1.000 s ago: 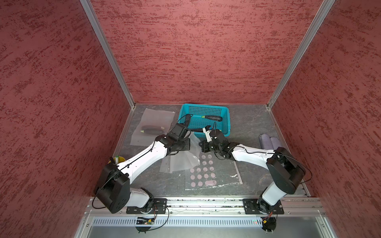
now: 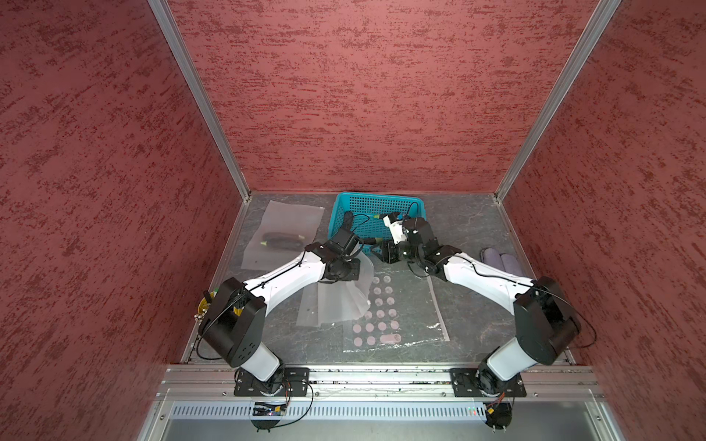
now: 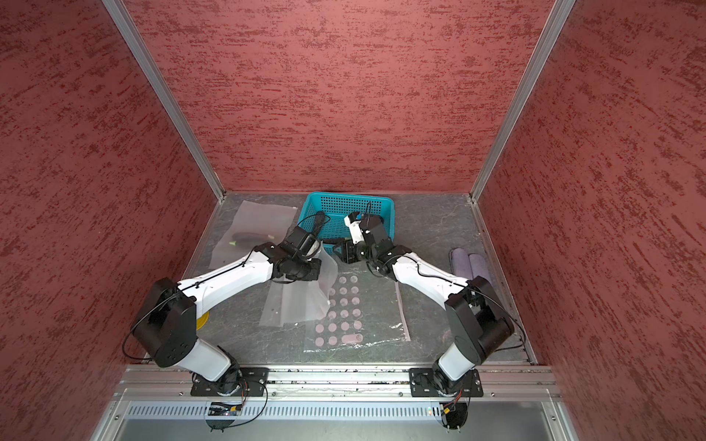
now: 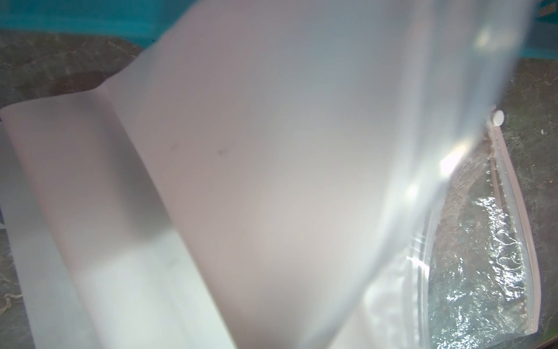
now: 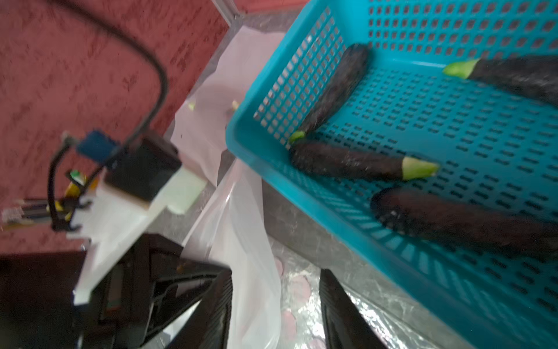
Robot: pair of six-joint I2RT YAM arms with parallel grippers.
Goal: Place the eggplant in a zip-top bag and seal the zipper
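Observation:
A frosted zip bag is raised at my left gripper. The bag fills most of the left wrist view, so that gripper's fingers are hidden there; from above it looks shut on the bag's edge, though small. My right gripper is part open, nothing between its fingers, at the front rim of the teal basket. In the basket lie several dark eggplants with green ends.
A frosted bag with two eggplants inside lies back left. A clear bag with pink dots covers the front middle. Purple rolls lie at the right.
My right gripper has moved up and back toward the basket. The left arm has shifted slightly right, the bag still raised at its gripper.

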